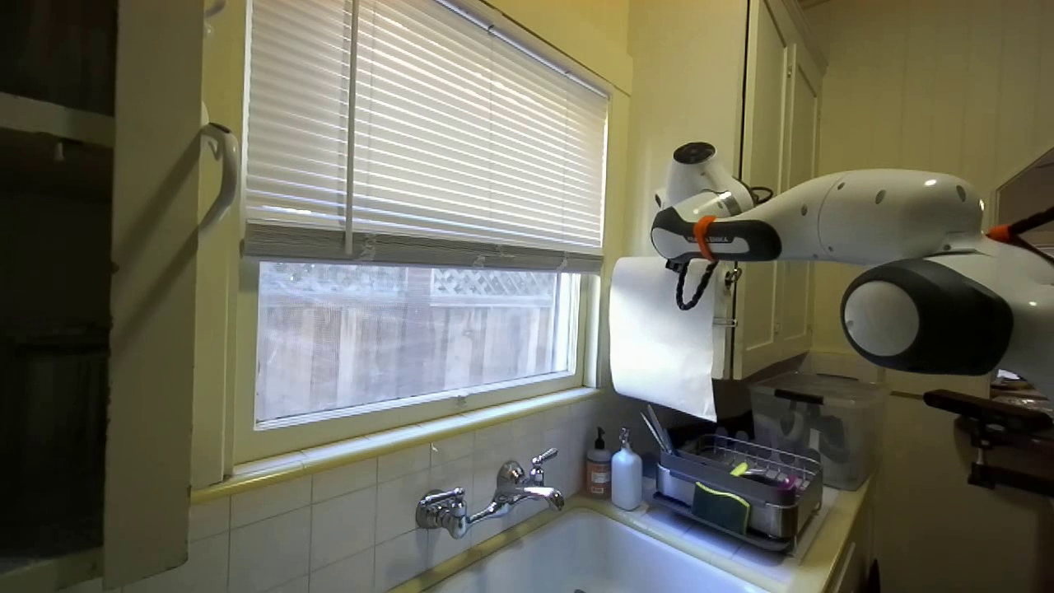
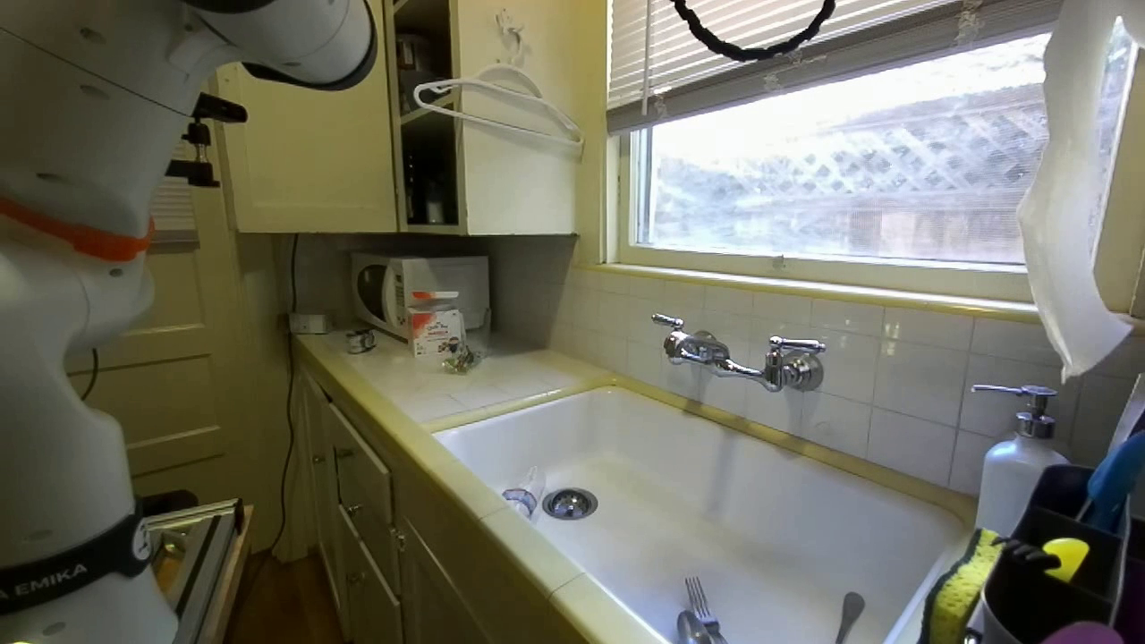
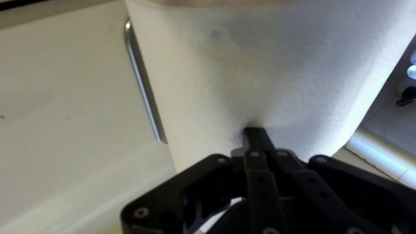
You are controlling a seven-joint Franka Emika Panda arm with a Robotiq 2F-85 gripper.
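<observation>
A sheet of white paper towel (image 1: 664, 341) hangs from beside the cupboard, to the right of the window. In the wrist view the paper (image 3: 234, 78) fills the middle of the picture. My gripper is shut, its two black fingers side by side, and the tips meet the paper's surface. The paper is shaded and faintly creased there; whether a fold is pinched between the tips cannot be seen. From outside, the arm's wrist hides the roll's top and the fingers. The hanging sheet's edge (image 2: 1076, 215) shows at the far right of the second exterior view.
A metal holder rod (image 3: 141, 78) runs beside the paper, close to the cupboard side (image 3: 70, 117). Below stand the dish rack (image 1: 741, 489), a white soap bottle (image 1: 627, 476) and a brown bottle (image 1: 599, 466). The sink (image 2: 751, 451) contains some cutlery.
</observation>
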